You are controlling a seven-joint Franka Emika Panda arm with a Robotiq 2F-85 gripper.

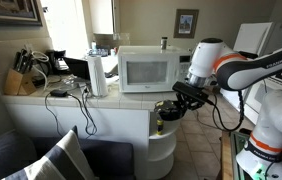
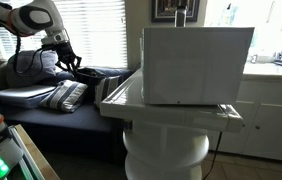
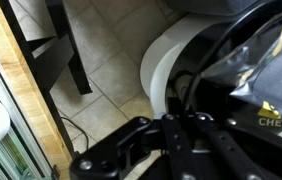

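A round black bowl-like container point(image 1: 169, 110) hangs in the air in front of the white counter, just left of my gripper point(image 1: 188, 97). In the wrist view the fingers are shut on the near rim of this black container point(image 3: 239, 106). Inside it lies a shiny bag point(image 3: 264, 72) with lettering that reads in part "CHEDD". The exact contact of the fingertips with the rim is dark and hard to make out. From the other side, my gripper point(image 2: 72, 63) is small and dark near the window.
A white microwave point(image 1: 153, 72) stands on the counter point(image 1: 121, 101), above rounded open shelves point(image 1: 162, 148) that hold a small yellow-and-dark item point(image 1: 160, 127). A dark sofa point(image 1: 112, 158) is at left. Tiled floor point(image 1: 195, 142) lies open below the arm.
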